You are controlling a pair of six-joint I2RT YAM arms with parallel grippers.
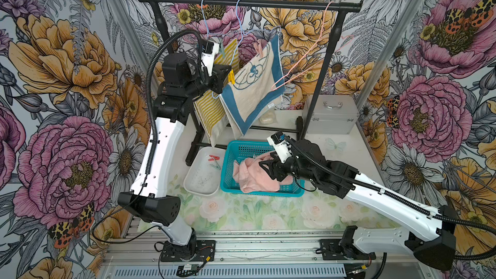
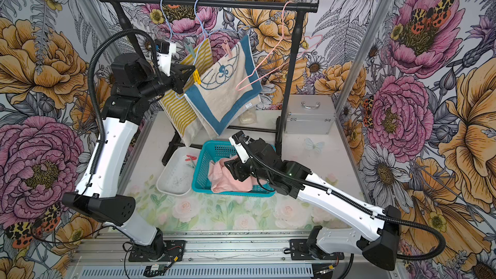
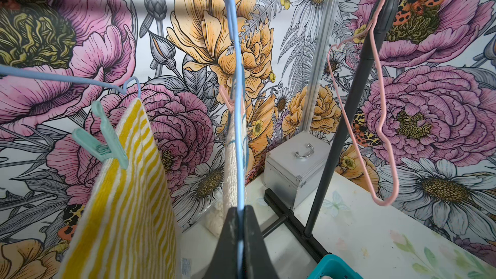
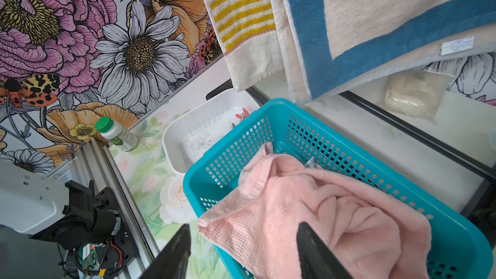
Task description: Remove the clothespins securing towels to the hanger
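My left gripper is shut on the thin blue hanger (image 3: pixel 238 98), whose wire runs between its fingers. A yellow piece that looks like a clothespin (image 1: pixel 231 77) shows beside those fingers; the left wrist view hides it. The blue-bordered towel (image 1: pixel 253 90) hangs there with a pink clothespin (image 2: pixel 226 49) near its top. A mint clothespin (image 3: pixel 106 137) grips the yellow-striped towel (image 3: pixel 126 191) on another blue hanger (image 3: pixel 62 76). Over the teal basket (image 4: pixel 330 147), my right gripper stands open above the pink towel (image 4: pixel 310 206), with nothing between its fingers.
An empty pink hanger (image 1: pixel 310 51) hangs at the right of the black rack (image 1: pixel 248 2). Loose clothespins (image 1: pixel 214 158), one red, lie in the white tray (image 1: pixel 192 188) left of the basket. A silver case (image 1: pixel 330 118) stands back right; a small green-capped bottle is at the front left of the table.
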